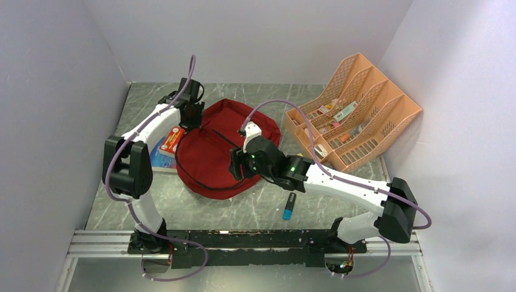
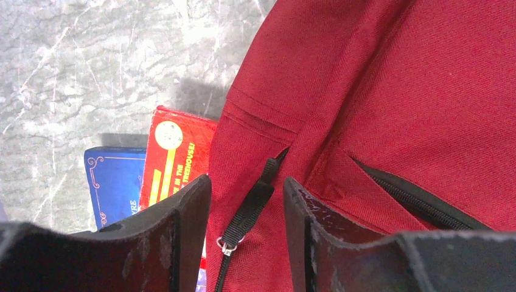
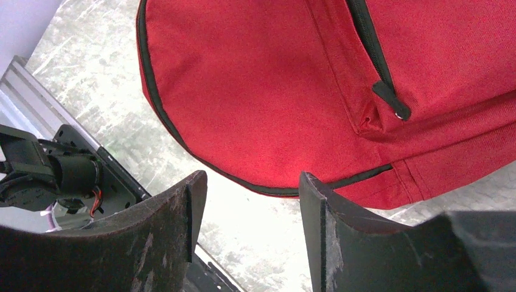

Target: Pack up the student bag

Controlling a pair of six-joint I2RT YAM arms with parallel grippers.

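The red bag (image 1: 213, 158) lies flat in the middle of the table, its black zip running along the edge. A black zipper pull (image 2: 246, 210) shows between the fingers of my left gripper, which is part open above the bag's left edge and clear of the pull on both sides. My right gripper stands open over the front edge of the bag, with nothing between its fingers. A second zipper pull (image 3: 391, 100) lies on an outer pocket. Beside the bag at the left are a red book (image 1: 171, 143) and a blue book (image 1: 160, 160) under it.
An orange organizer (image 1: 389, 131) holding several small items stands at the back right. A dark marker with a blue end (image 1: 288, 210) lies on bare table near the front. Free table shows left of the marker.
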